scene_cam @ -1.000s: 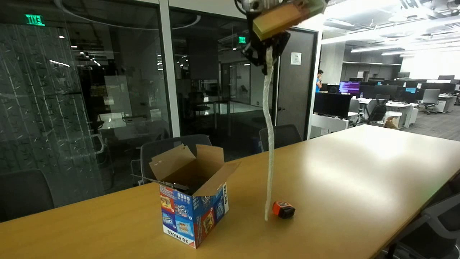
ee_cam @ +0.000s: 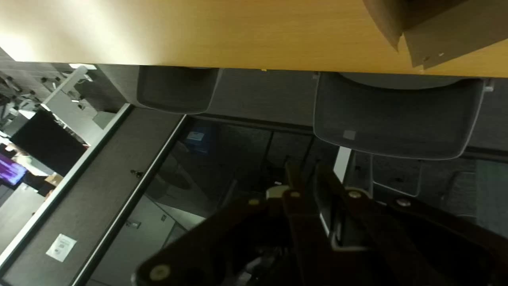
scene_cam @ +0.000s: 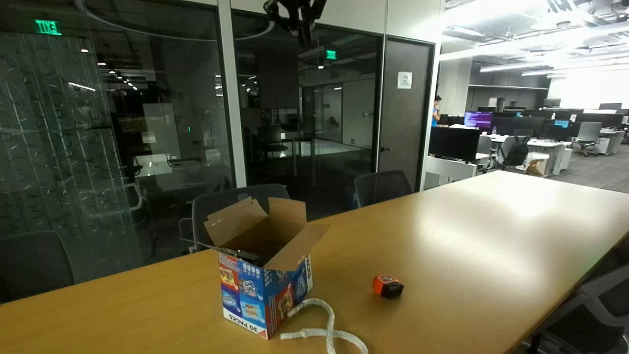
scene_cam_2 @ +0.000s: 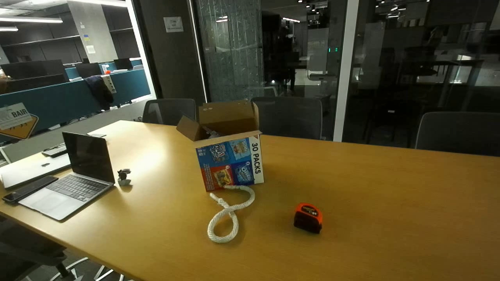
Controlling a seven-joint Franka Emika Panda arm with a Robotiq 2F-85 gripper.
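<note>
A white rope [scene_cam: 331, 319] lies loose on the table in front of the snack box, in a crossed loop; exterior view 2 shows the whole rope [scene_cam_2: 235, 228]. High above the table, at the top edge of exterior view 1, hangs my gripper [scene_cam: 301, 26], well clear of the rope. In the wrist view the dark fingers of the gripper stand close together with a narrow gap. No object shows between them.
The open cardboard box [scene_cam: 244, 295] stands with its flaps up; something dark shows inside. An orange and black tape measure [scene_cam_2: 308, 217] sits to the rope's right in exterior view 2. A laptop [scene_cam_2: 82, 187] occupies the table's left end there. Much of the table [scene_cam_2: 398, 206] is bare.
One second ago the rope hung straight down from my gripper beside the tape measure. Now it lies by the box, and the gripper is farther left and higher in exterior view 1.
</note>
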